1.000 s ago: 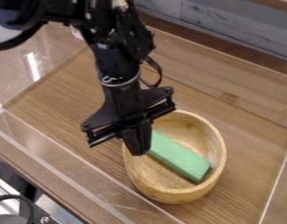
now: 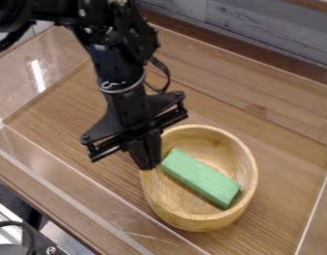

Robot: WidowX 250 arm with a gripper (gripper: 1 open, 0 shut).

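Observation:
A light wooden bowl (image 2: 173,204) sits on the table at lower right, holding a green rectangular block (image 2: 201,179) lying at a slant. My black gripper (image 2: 145,161) points down at the bowl's upper left rim, its narrow tip shut, with nothing visible between the fingers. The tip partly hides that stretch of the rim.
The wooden table (image 2: 246,100) is clear behind and to the right of the bowl, and left of the arm. A grey wall runs along the back. Cables lie at the lower left corner beyond the table edge.
The gripper has shifted slightly left over the last second. The bowl and green block look unmoved.

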